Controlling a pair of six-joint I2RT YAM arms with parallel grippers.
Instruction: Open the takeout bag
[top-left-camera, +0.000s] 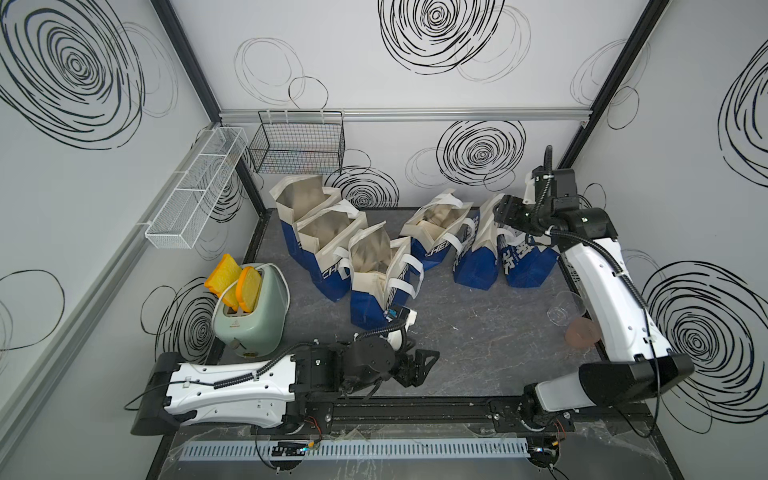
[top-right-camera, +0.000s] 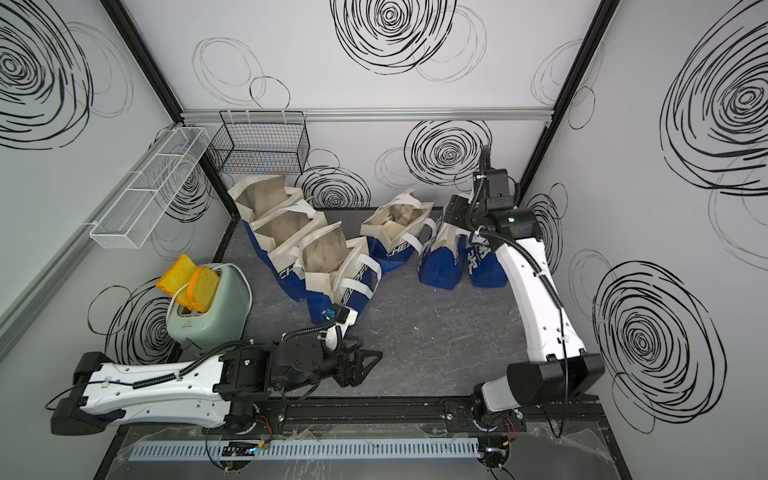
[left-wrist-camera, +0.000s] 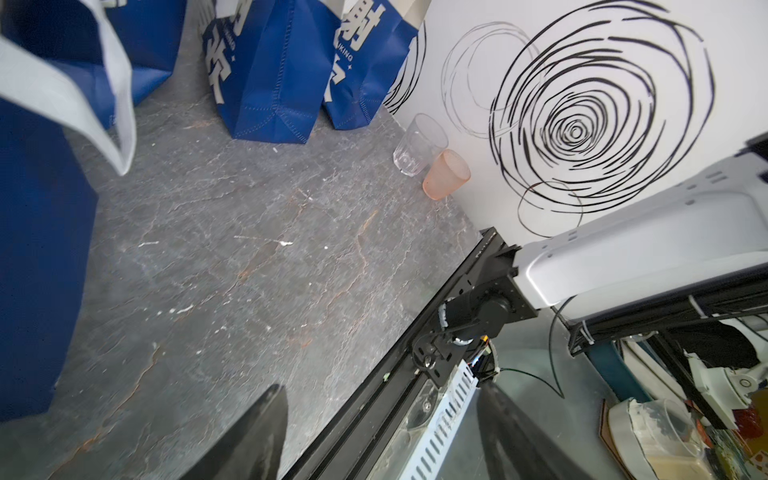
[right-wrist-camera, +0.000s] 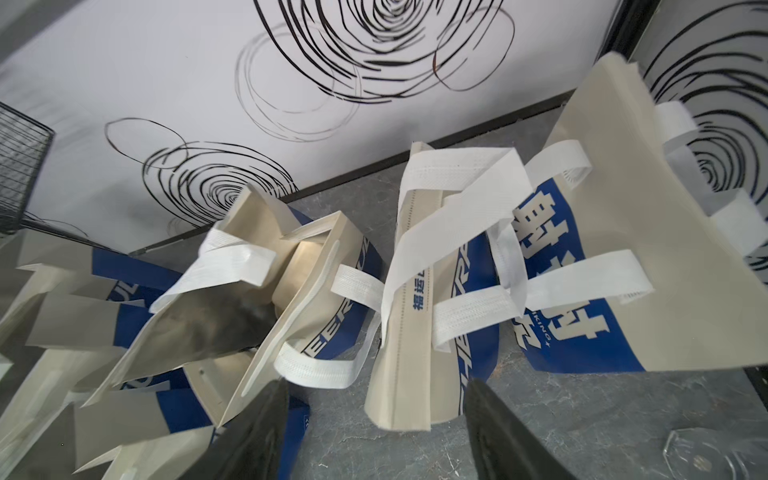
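Several blue-and-cream takeout bags stand at the back of the table. Those on the left, including the front one (top-left-camera: 368, 309), gape open, as does the middle bag (top-left-camera: 429, 249). To its right, a narrow bag (right-wrist-camera: 409, 352) has its top pressed flat under white handles. The rightmost bag (right-wrist-camera: 680, 232) also looks closed at the top. My right gripper is open above these two, its fingers (right-wrist-camera: 260, 436) apart with nothing between them. Low over the front of the table, my left gripper stands empty, fingers apart, right of and nearer than the front bag.
A green toaster (top-left-camera: 254, 324) holding yellow slices stands at the left. Wire baskets hang on the walls, one black (top-left-camera: 297, 144), one white (top-left-camera: 196, 188). A clear cup (left-wrist-camera: 420, 144) and a pink cup (left-wrist-camera: 446, 174) sit by the right edge. The front middle table is clear.
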